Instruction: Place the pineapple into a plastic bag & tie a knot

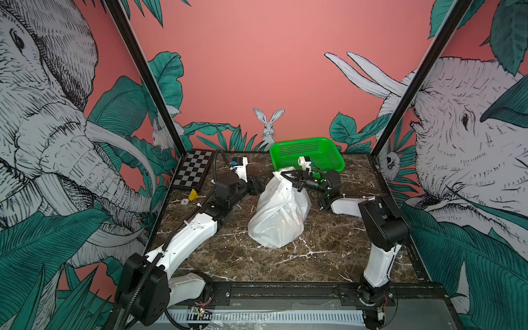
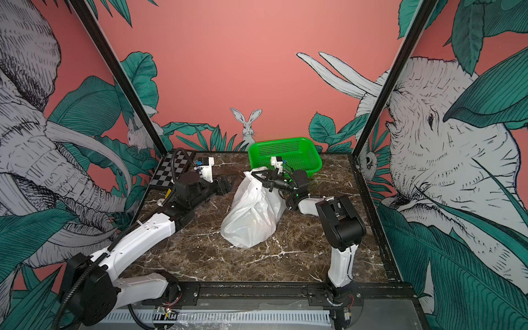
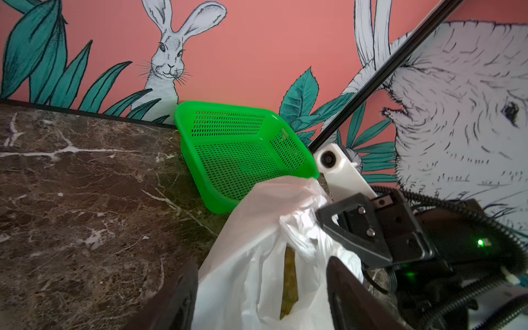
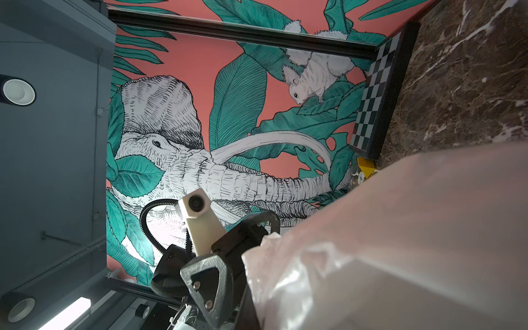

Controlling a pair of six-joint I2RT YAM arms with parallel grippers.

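Note:
The white plastic bag [image 1: 279, 214] stands bulging in the middle of the table, its top drawn up and back. My right gripper [image 1: 287, 175] is shut on the bag's top, which looks bunched and twisted at its fingers [image 3: 352, 233] in the left wrist view. A yellow-brown strip of the pineapple [image 3: 288, 283] shows through a gap in the plastic; the rest is hidden. Just left of the bag, my left gripper [image 2: 225, 186] stands open, apart from it in the top right view. The bag [image 4: 407, 253] fills the right wrist view's lower right, hiding the right fingers.
Behind the bag, a green basket [image 1: 308, 154] stands empty against the back wall. A checkered board [image 1: 192, 169] lies at the back left, with a small yellow piece [image 1: 193, 194] nearby. The table's front is clear.

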